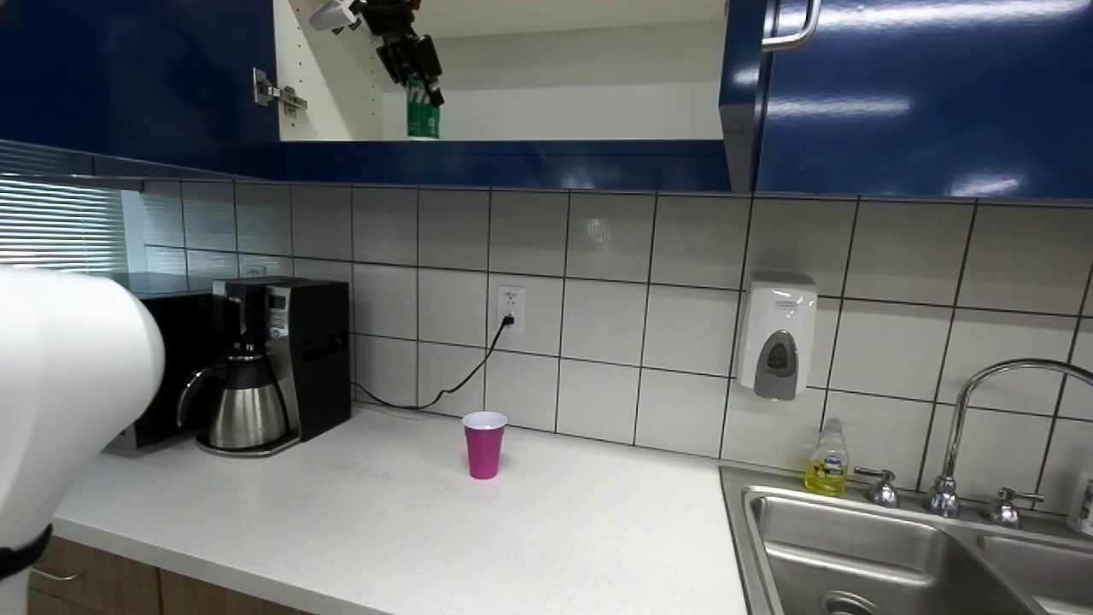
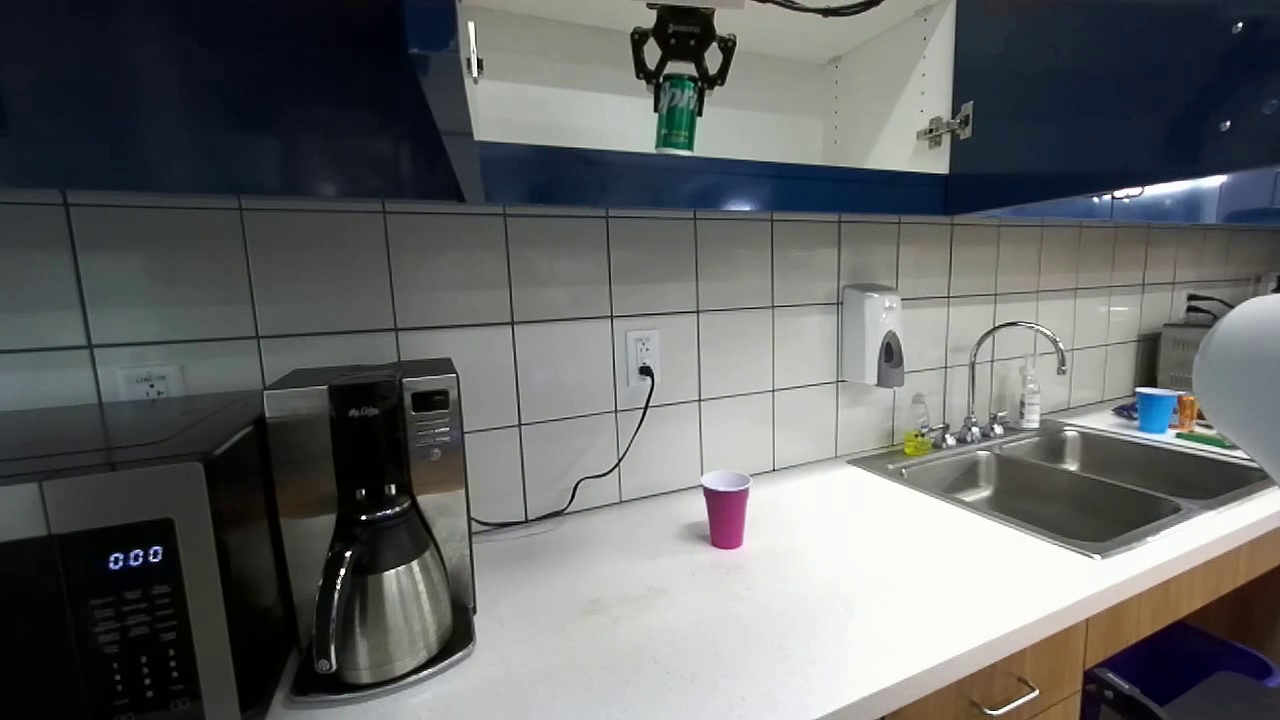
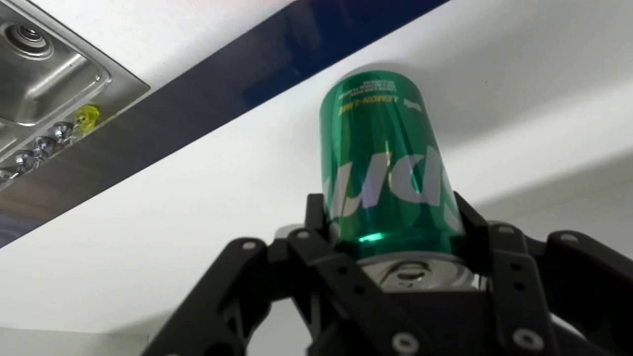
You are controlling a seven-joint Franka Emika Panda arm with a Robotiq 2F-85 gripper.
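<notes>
A green soda can (image 3: 383, 160) is between the fingers of my gripper, which is shut on its top end. In exterior view 1 the can (image 1: 422, 114) stands upright inside the open upper cabinet (image 1: 574, 87), low over its floor. Exterior view 2 has the gripper (image 2: 679, 96) above the blue front edge (image 2: 720, 170), with the can (image 2: 677, 116) hanging straight down from it. The can's base is close to the shelf surface; whether it touches, I cannot tell.
A magenta cup (image 2: 726, 514) stands on the white counter (image 2: 624, 624). The coffee maker (image 1: 312, 359) is at the left and the sink (image 1: 871, 553) at the right. To the can's right the cabinet is empty. Open doors flank the cabinet.
</notes>
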